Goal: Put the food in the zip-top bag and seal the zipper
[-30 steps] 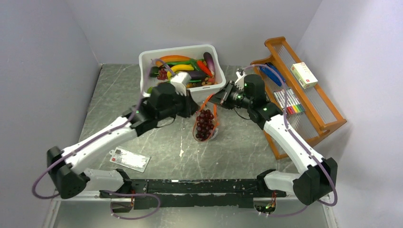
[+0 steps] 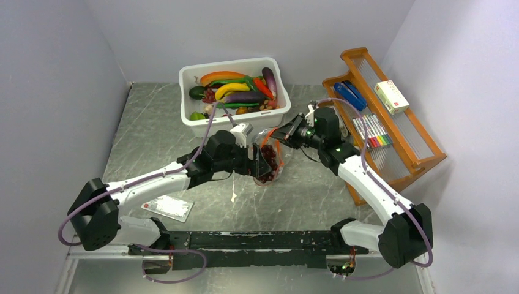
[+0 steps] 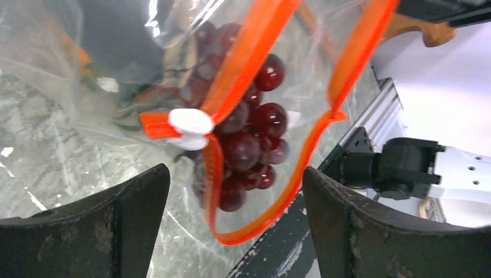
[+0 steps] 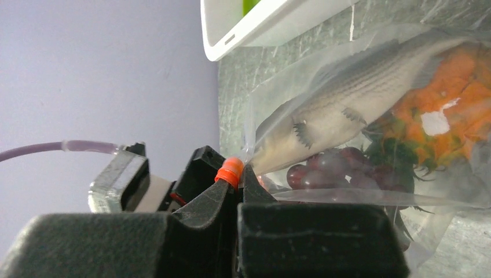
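The zip bag (image 2: 268,162) stands between my grippers, its orange-edged mouth gaping, holding dark grapes (image 3: 243,150), a fish (image 4: 341,98) and orange produce (image 4: 449,104). My left gripper (image 2: 257,160) is at the bag's near side, fingers parted over the lower loop of the orange zipper (image 3: 240,236). A white slider (image 3: 191,121) sits on the zipper. My right gripper is shut at the bag's upper end, on the orange zipper edge.
A white bin (image 2: 190,125) of vegetables stands at the back. A wooden rack (image 2: 428,147) with markers is at the right. A flat packet (image 2: 166,207) lies front left; the table's left part is clear.
My left gripper has moved down and toward the front, to beside the bag's lower part, its fingers now parted. The right gripper has shifted slightly; the bag's shape has changed.
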